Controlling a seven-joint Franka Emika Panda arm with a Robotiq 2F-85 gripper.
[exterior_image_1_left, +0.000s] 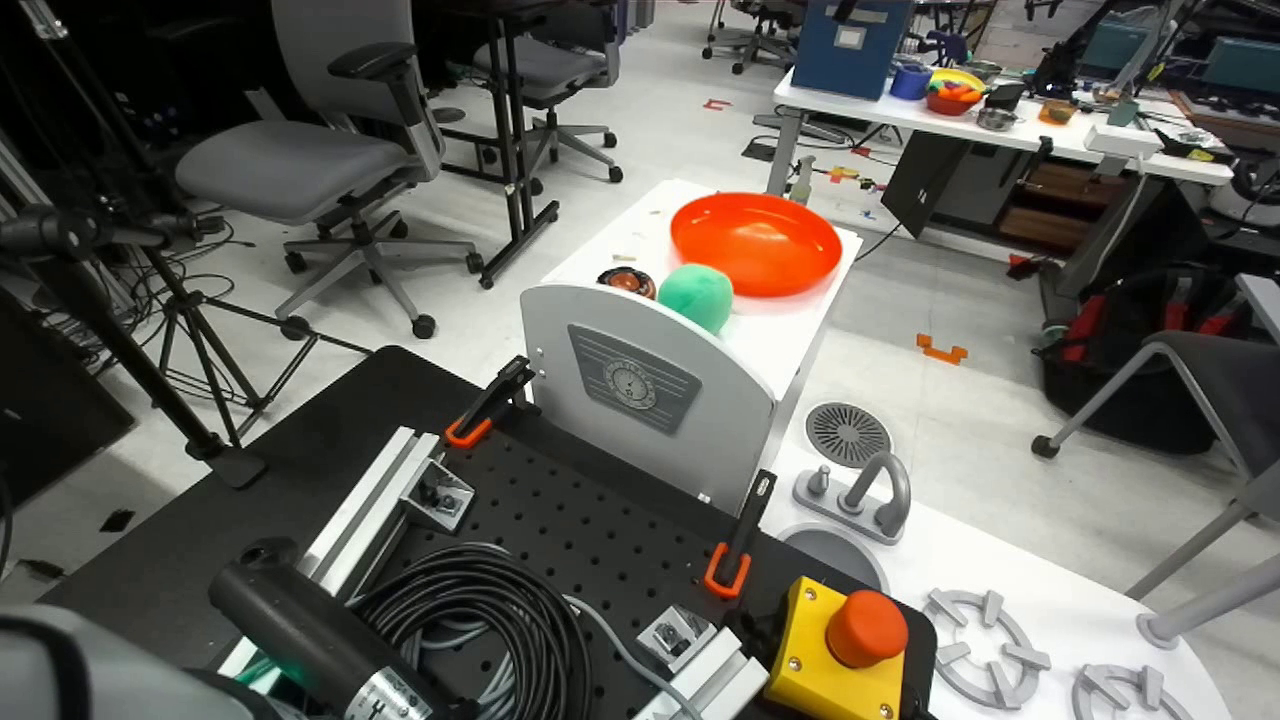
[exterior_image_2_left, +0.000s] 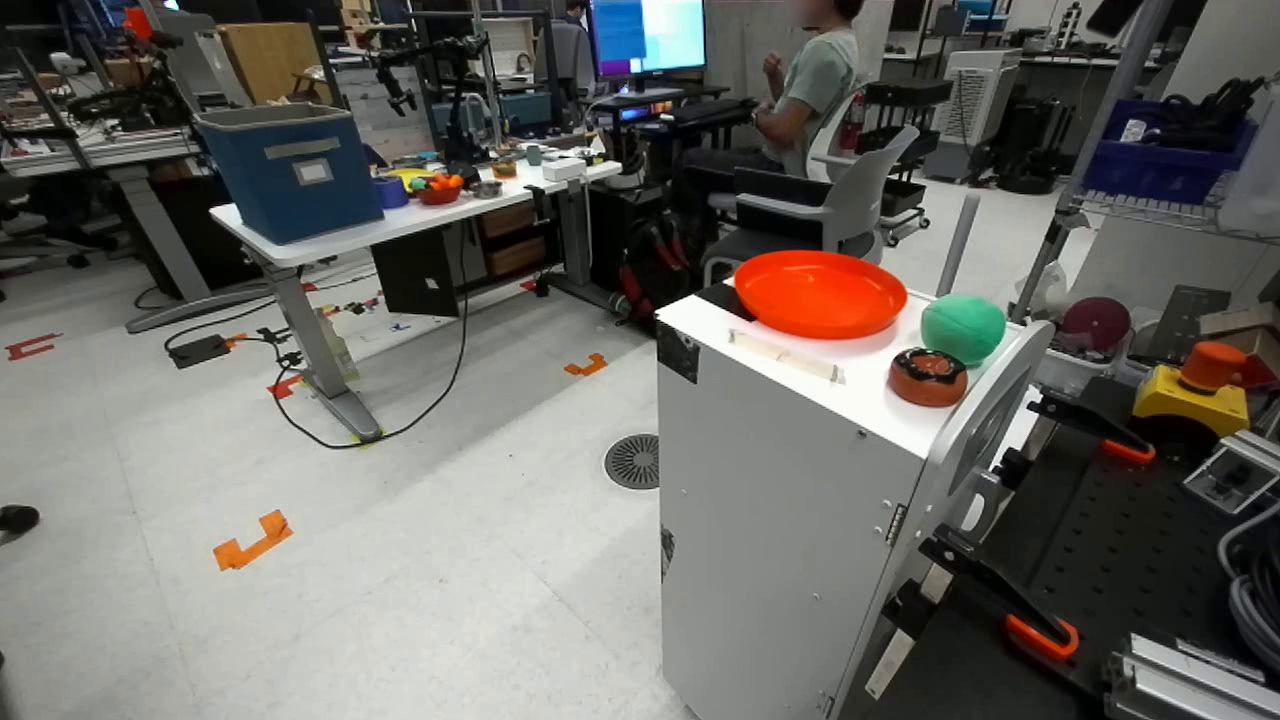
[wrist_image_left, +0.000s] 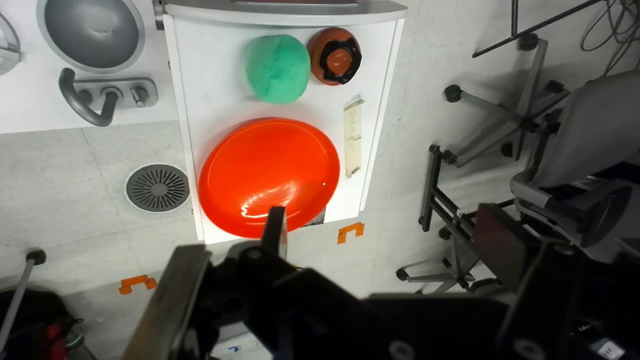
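In the wrist view, my gripper stands open, with its dark fingers spread wide along the bottom and nothing held between them. A shallow orange-red bowl (wrist_image_left: 270, 168) rests on the white counter top (wrist_image_left: 219, 66). Beside it sit a round green plush (wrist_image_left: 277, 69) and a brown doughnut-like toy (wrist_image_left: 334, 57) with a black ring on top, close to each other and outside the bowl. Exterior view 2 shows the bowl (exterior_image_2_left: 821, 294) at the far end, the plush (exterior_image_2_left: 963, 329) and the brown toy (exterior_image_2_left: 927, 377) nearer the grey back panel. Neither exterior view shows the gripper.
A grey upright panel (exterior_image_1_left: 648, 390) separates the counter from the black pegboard table (exterior_image_1_left: 564, 480). A toy faucet (exterior_image_1_left: 882, 492) and sink adjoin it. A tape strip (wrist_image_left: 352, 138) lies on the counter near one edge. A yellow box with a red button (exterior_image_1_left: 852, 648) stands on the table.
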